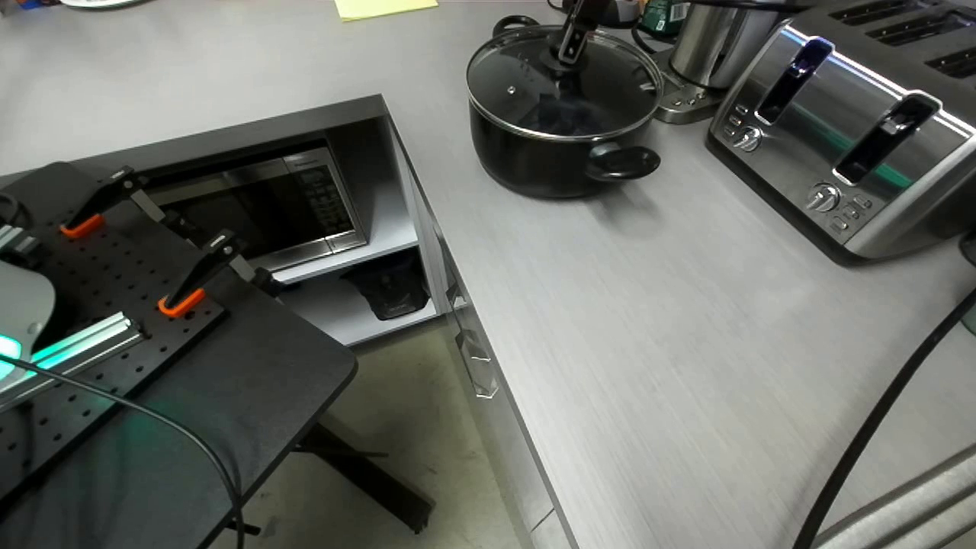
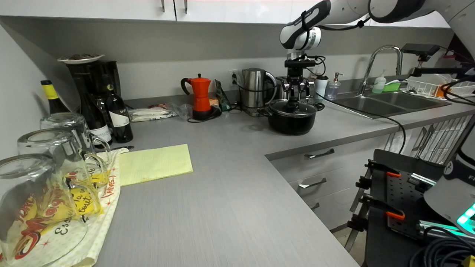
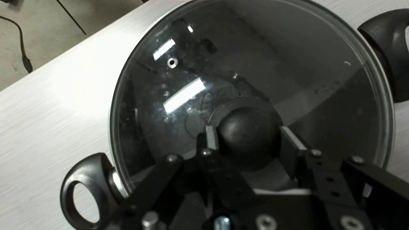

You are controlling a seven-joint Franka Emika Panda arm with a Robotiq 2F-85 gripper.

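Observation:
A black two-handled pot (image 1: 540,165) stands on the grey countertop, covered by a glass lid (image 1: 526,78) with a metal rim. In the wrist view, the lid's round black knob (image 3: 249,126) sits between the finger pads of my gripper, which is shut on it. Exterior view 2 shows the arm reaching down from above, the gripper (image 2: 292,101) pointing straight at the middle of the lid. The lid rests on the pot's rim, with no gap visible. The dark glass hides most of the pot's inside.
A steel toaster (image 1: 851,137) and a kettle (image 2: 256,89) stand close by the pot. Beyond are a red moka pot (image 2: 201,95), glass mugs (image 2: 53,164) and a yellow pad (image 2: 156,164). The counter edge drops off near the pot; its front stretch is bare.

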